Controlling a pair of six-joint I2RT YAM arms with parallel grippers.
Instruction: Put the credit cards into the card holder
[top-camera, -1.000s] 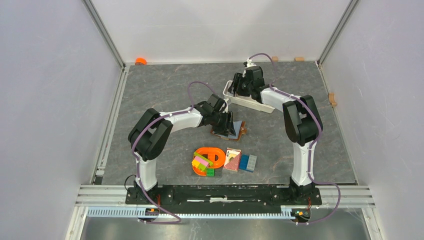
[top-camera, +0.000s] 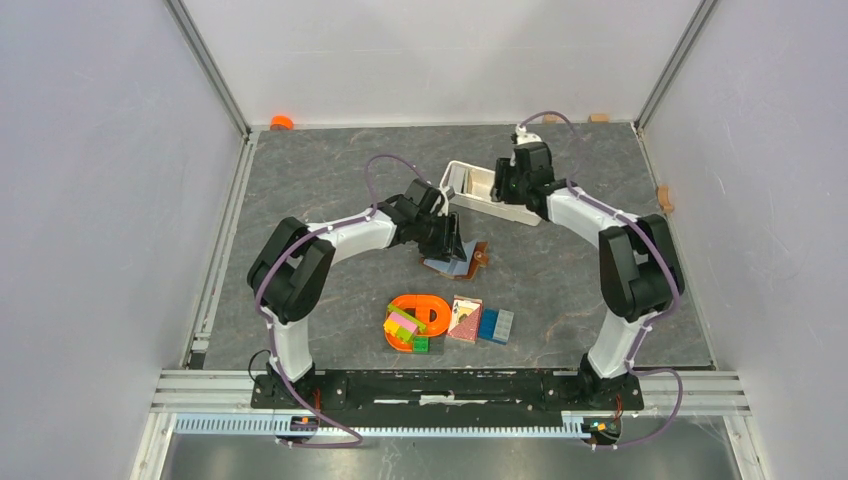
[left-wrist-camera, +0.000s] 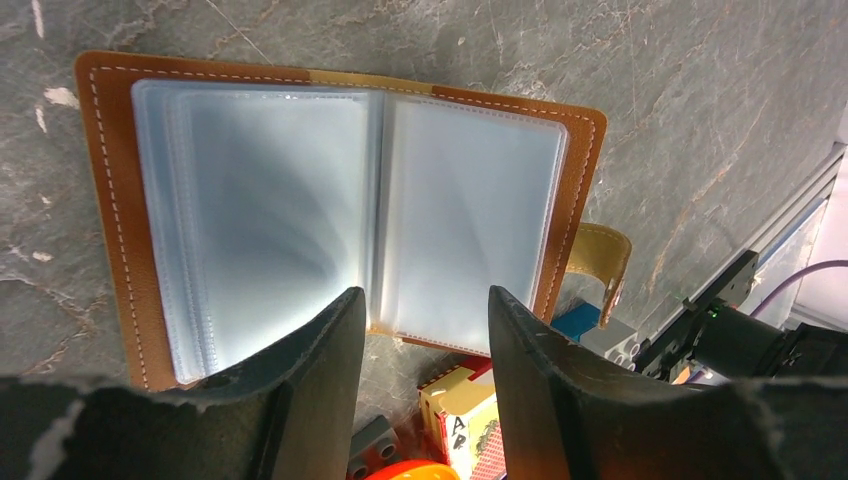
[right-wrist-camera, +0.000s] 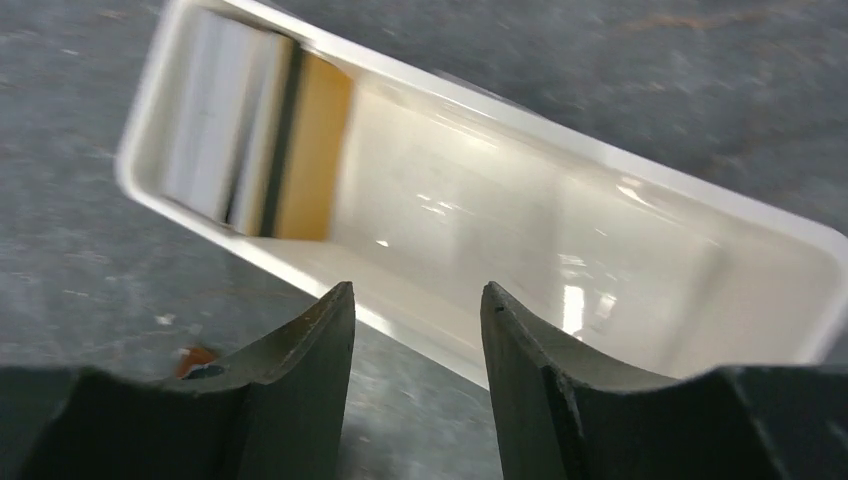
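Observation:
An open brown leather card holder (left-wrist-camera: 130, 230) with clear sleeves (left-wrist-camera: 465, 210) lies mid-table, its sleeves showing no cards, under my left gripper, which is part open with nothing between its fingers. Behind it, a white tray (top-camera: 530, 217) holds upright cards (right-wrist-camera: 310, 150) bunched at its left end, blurred in the right wrist view. My right gripper is part open over the tray, right of the cards, its fingers empty.
Toy bricks with an orange piece (top-camera: 435, 305), a playing-card box (top-camera: 465, 318) and blue-grey bricks (top-camera: 495, 325) lie near the front. The table's left and right areas are clear.
My right gripper has moved right, away from the cards at the tray's left end. My left gripper has shifted slightly left and back over the card holder.

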